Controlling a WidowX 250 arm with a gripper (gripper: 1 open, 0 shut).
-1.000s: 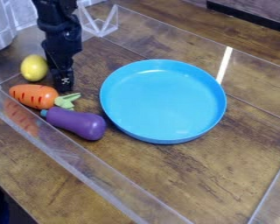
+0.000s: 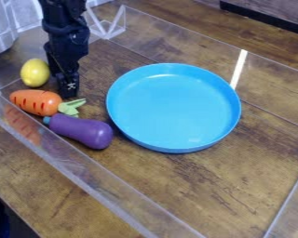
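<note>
My black gripper (image 2: 67, 79) reaches down from the top left, low over the wooden table beside a yellow oval toy (image 2: 34, 72), which is on its left. Its fingertips are dark and small here, with nothing clearly between them. An orange toy carrot (image 2: 34, 101) with green leaves lies just below the gripper, and a purple toy eggplant (image 2: 79, 130) lies below that. A large blue plate (image 2: 174, 107) sits to the right.
A clear plastic barrier (image 2: 77, 191) runs diagonally along the lower left. A white object (image 2: 0, 28) is at the top left corner. The table (image 2: 238, 186) is bare to the right of and below the plate.
</note>
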